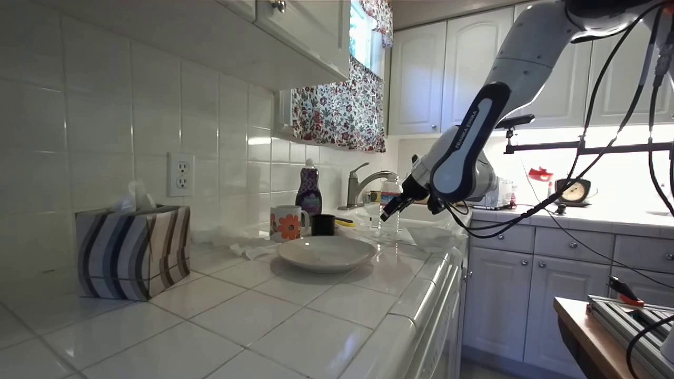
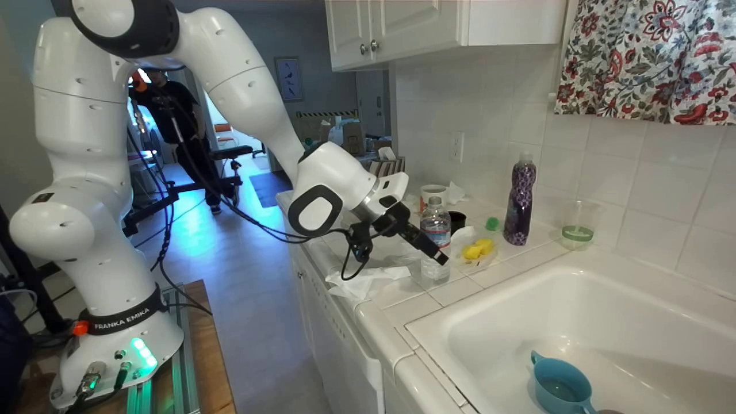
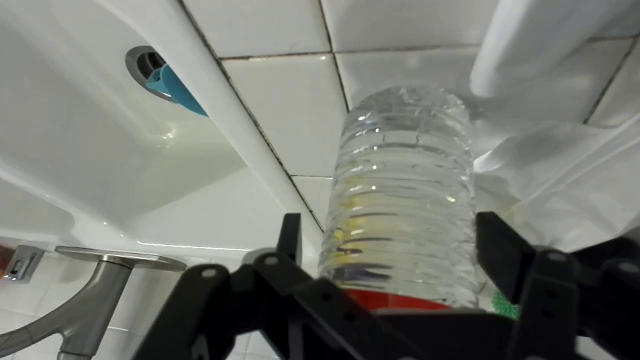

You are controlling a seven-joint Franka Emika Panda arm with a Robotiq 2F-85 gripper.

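Observation:
A clear ridged plastic water bottle [image 3: 402, 162] fills the middle of the wrist view, its red label band [image 3: 390, 300] partly hidden by the gripper body. My gripper is open, with one finger on each side of the bottle. A gap shows between the left finger and the bottle; the right finger lies close against its edge, and contact cannot be told. In exterior view 2 the bottle [image 2: 436, 224] stands upright on the counter near the sink, the gripper [image 2: 441, 259] at mid-height. Exterior view 1 shows the gripper [image 1: 386, 215] tilted downward across the bottle [image 1: 392, 185].
Beside the bottle lie a crumpled white sheet [image 2: 372, 277] and yellow items [image 2: 478, 249]. A purple soap bottle [image 2: 521, 200] stands against the wall. The sink [image 2: 497, 303] holds a blue cup [image 2: 562, 386]. A plate [image 1: 326, 253] and mug [image 1: 286, 223] sit farther along the counter.

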